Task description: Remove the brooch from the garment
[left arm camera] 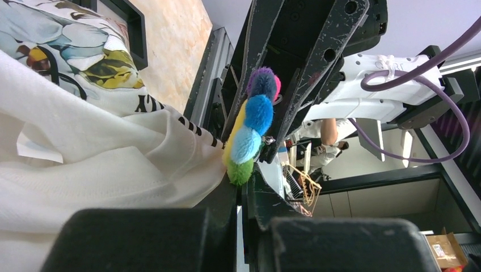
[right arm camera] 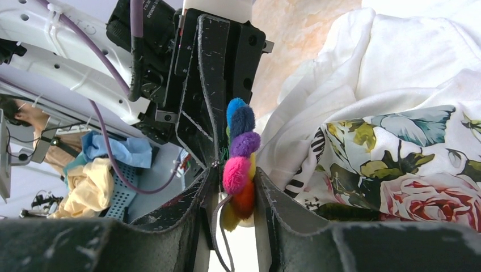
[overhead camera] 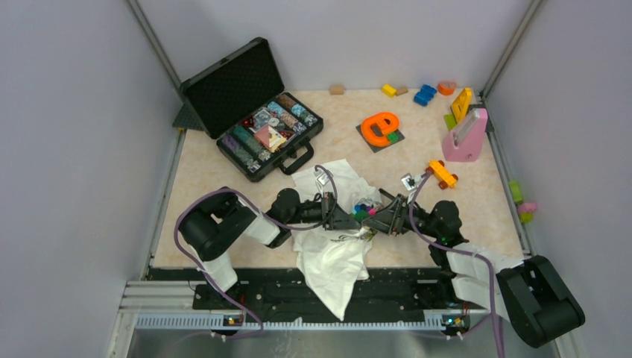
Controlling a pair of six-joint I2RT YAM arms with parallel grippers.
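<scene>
A white garment (overhead camera: 332, 276) with a floral print (right arm camera: 408, 187) lies mid-table. The brooch, a string of coloured pompoms (left arm camera: 256, 113), is raised between my facing grippers, beside the printed cloth. My left gripper is shut, at the lower end of the pompoms; whether anything thin is between its tips is unclear. My right gripper is part open around the pompoms' pin side, with the pink and orange pompoms (right arm camera: 237, 173) at its fingertips and a metal pin piece hanging by them. Whether it grips them cannot be told.
An open black case (overhead camera: 270, 160) of trinkets stands at back left. An orange e-shaped toy (overhead camera: 380, 123), a toy car (overhead camera: 443, 175), a pink stand (overhead camera: 466, 142) and blocks line the back and right. The table is clear at far left.
</scene>
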